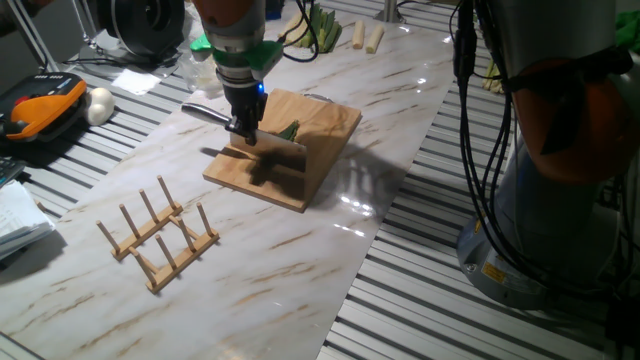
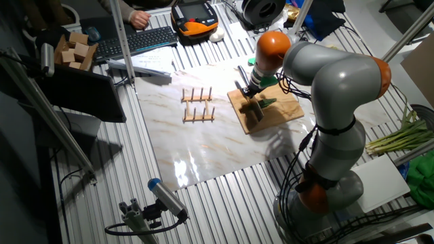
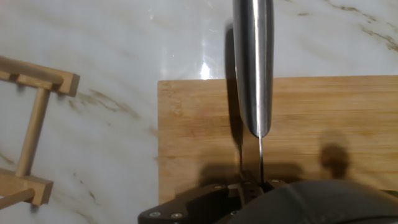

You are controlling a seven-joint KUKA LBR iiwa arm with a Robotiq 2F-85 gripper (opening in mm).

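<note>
A cleaver with a metal handle (image 3: 253,68) and a broad flat blade (image 1: 285,155) is held upright on edge, my gripper (image 1: 245,132) shut on it near where handle meets blade. Beneath it lies a wooden cutting board (image 1: 325,125), on which the blade casts a dark shadow. Whether the lower edge touches the wood I cannot tell. Behind the blade, a green vegetable piece (image 1: 289,131) rests on the board, partly hidden; it also shows beside the blade in the second exterior view. In the wrist view the gripper grips the thin blade, its fingers partly hidden.
A wooden rack (image 1: 165,240) with upright pegs stands on the marble-look sheet, apart from the board. Leek stalks (image 1: 322,30) and two pale cut pieces (image 1: 366,38) lie at the far end. An orange and black device (image 1: 45,108) sits off to the left. Between rack and board the surface is clear.
</note>
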